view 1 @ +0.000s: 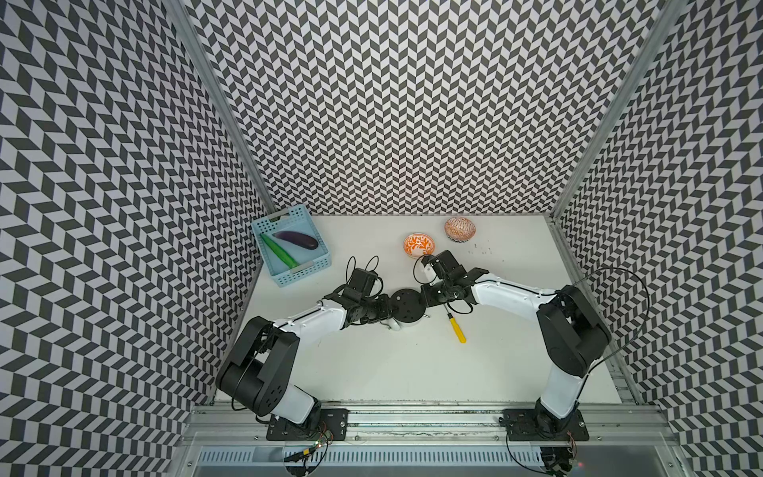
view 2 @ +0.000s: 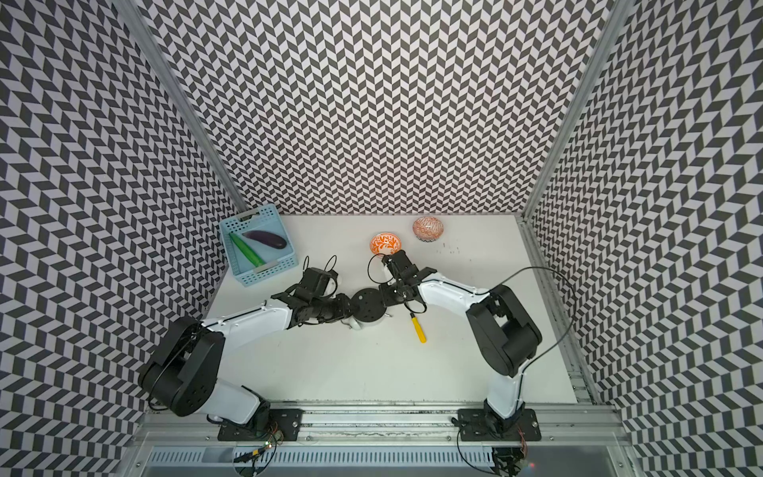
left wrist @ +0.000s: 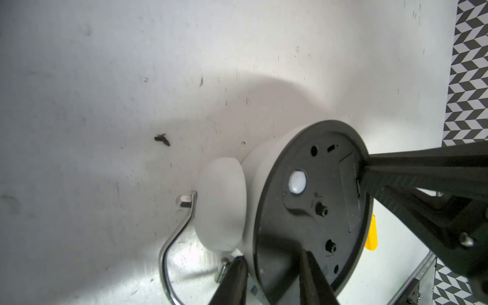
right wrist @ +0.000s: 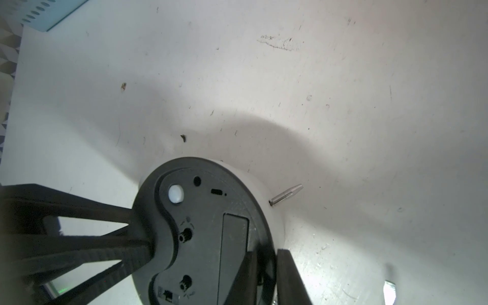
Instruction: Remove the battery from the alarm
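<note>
The alarm clock lies between my grippers, its black back, with a battery cover, facing up. In the left wrist view my left gripper is shut on the clock's rim, beside its white bell. My right gripper is shut on the clock's edge beside the battery cover; in the left wrist view its fingers reach over that cover from the right. I see no battery. A screwdriver with a yellow handle lies on the table just right of the clock.
A blue basket with a cucumber and an eggplant stands at the back left. Two patterned bowls, one orange and one paler, sit at the back. The front of the table is clear.
</note>
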